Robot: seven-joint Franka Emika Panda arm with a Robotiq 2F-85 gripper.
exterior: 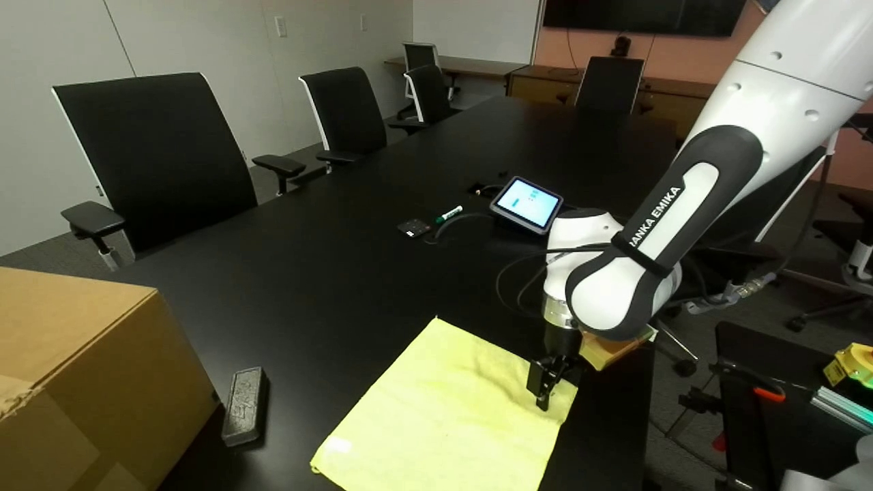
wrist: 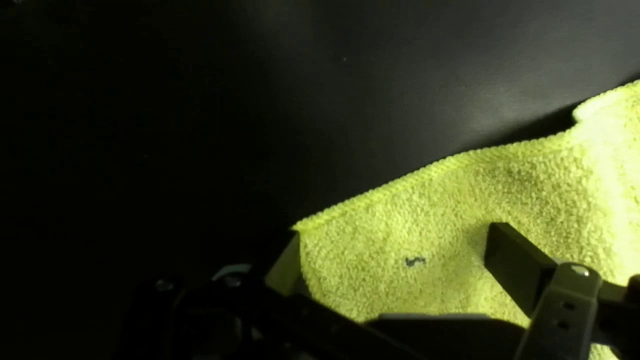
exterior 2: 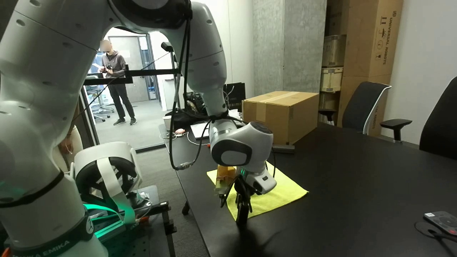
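Note:
A yellow cloth [exterior: 442,417] is spread on the black table, slightly rumpled near its far right corner. Over that corner my gripper [exterior: 558,388] points down, low at the cloth. In the wrist view the gripper is open, with the cloth [wrist: 384,234] lying across the gap between its fingers. One finger [wrist: 516,264] stands over the cloth; the other finger [wrist: 285,267] is at the cloth's corner edge. Whether the fingertips press on the fabric cannot be told. From the second exterior view, the gripper [exterior 2: 242,205] partly hides the cloth [exterior 2: 278,195].
A cardboard box [exterior: 98,376] and a dark eraser-like block [exterior: 245,406] sit left of the cloth. Farther back are a tablet [exterior: 528,204], a green marker [exterior: 449,214] and a small black device [exterior: 414,228]. Bare table [exterior: 327,286] lies between.

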